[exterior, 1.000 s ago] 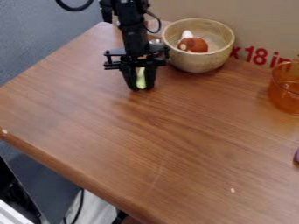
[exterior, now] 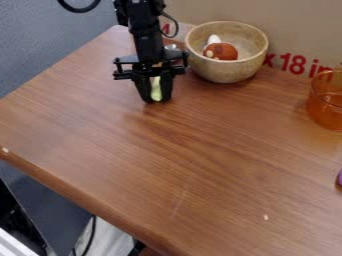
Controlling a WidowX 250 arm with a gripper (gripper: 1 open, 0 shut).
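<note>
My black gripper (exterior: 155, 88) is low over the back left of the wooden table, just left of and in front of a tan bowl (exterior: 230, 68). A pale yellow-green object (exterior: 156, 88) shows upright between its fingers; whether they grip it is hard to tell. The bowl holds a reddish-brown round item (exterior: 222, 51) and a small white piece.
An orange translucent container (exterior: 325, 105) stands at the right edge, with a small purple item (exterior: 338, 178) partly in view below it. A cardboard backing runs along the back. The middle and front of the table (exterior: 174, 180) are clear.
My gripper has shifted slightly to the left, with the pale object moving along between its fingers. The bowl and the other things have stayed put.
</note>
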